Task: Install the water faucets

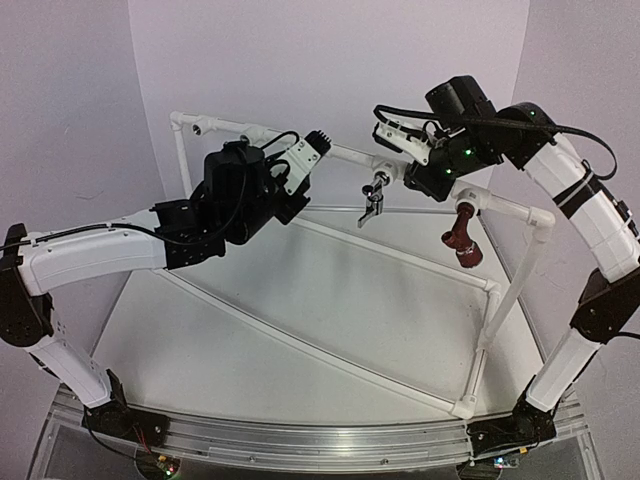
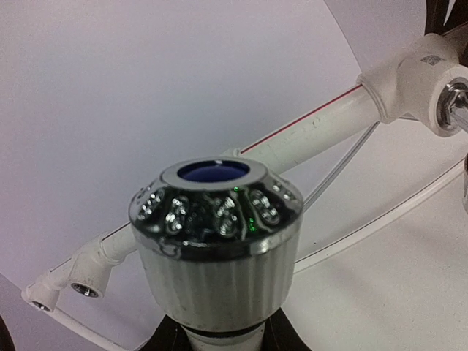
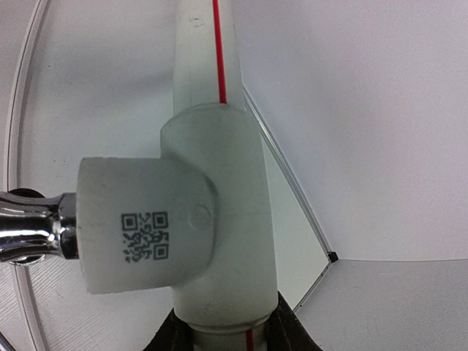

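In the left wrist view, a white ribbed faucet piece with a chrome collar and blue centre stands upright, its narrow neck between the fingers of my left gripper, which is shut on it. Behind it runs the white pipe. My right gripper is closed around the pipe just below a white tee. A chrome faucet hangs from one tee, and a dark red faucet from another farther right. The left arm's body hides its fingertips in the top view.
Toward the pipe's left end are empty sockets. A lower pipe rail curves below, over a clear white floor. Grey walls close in at the back and sides.
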